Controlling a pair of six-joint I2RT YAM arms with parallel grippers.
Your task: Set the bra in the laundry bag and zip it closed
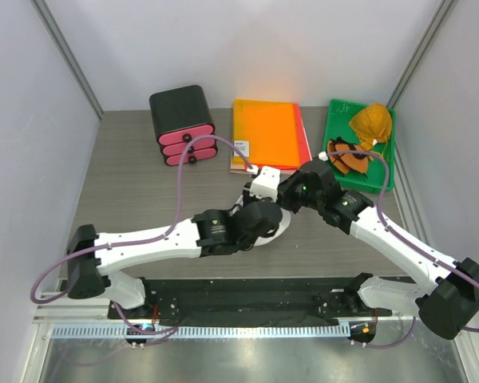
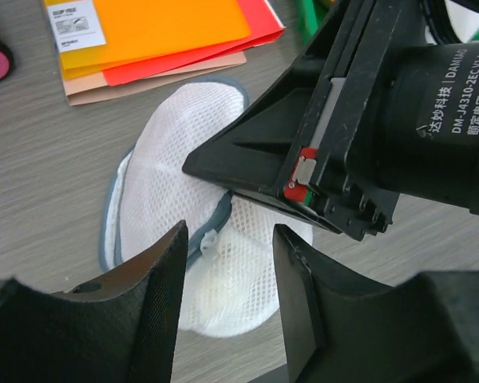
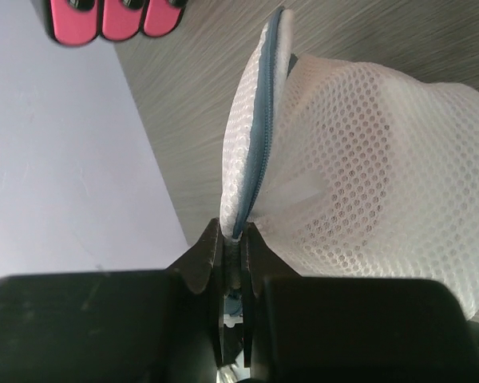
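The white mesh laundry bag (image 2: 164, 155) with its grey-blue zipper (image 3: 261, 120) lies on the table, mostly covered by the arms in the top view. My right gripper is shut on the bag's zippered edge, pinching the fabric. Just above the bag, my left gripper stands open, and nothing is between its fingers. A small whitish piece (image 2: 209, 241), perhaps the zipper pull, sits along the zipper beneath that gap. No bra can be made out clearly; a whitish patch shows through the mesh.
Behind the bag lie orange and red folders (image 1: 267, 132). A black drawer box with pink fronts (image 1: 184, 126) stands back left, and a green tray (image 1: 337, 124) with a yellow pouch (image 1: 372, 124) stands back right. The table's left side is clear.
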